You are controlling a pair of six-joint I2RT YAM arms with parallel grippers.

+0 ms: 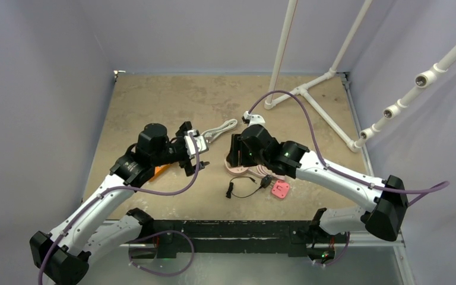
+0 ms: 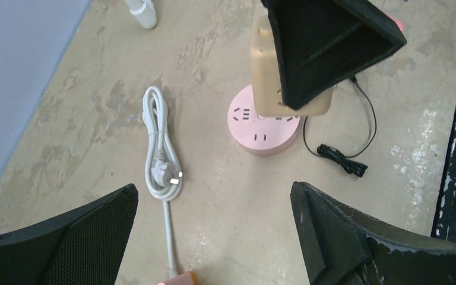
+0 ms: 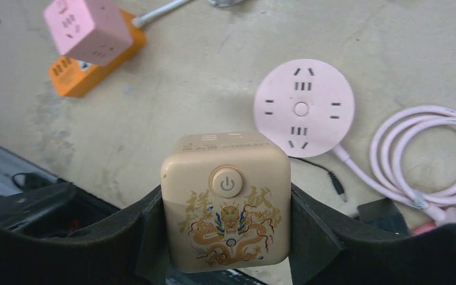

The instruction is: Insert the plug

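Observation:
My right gripper is shut on a cream cube with a power button and gold dragon print, seen over the bench in the right wrist view. Below it lies a round pink socket strip with several outlets and its coiled cord. My left gripper stands open, nothing between its fingers, left of the right gripper. In the left wrist view the cube hangs partly in front of the pink strip. Whether a plug is on the cube's underside is hidden.
A white coiled extension cable lies at the back middle. An orange strip with a pink cube is at left. A black adapter and pink block lie near the front. White pipes stand at the back right.

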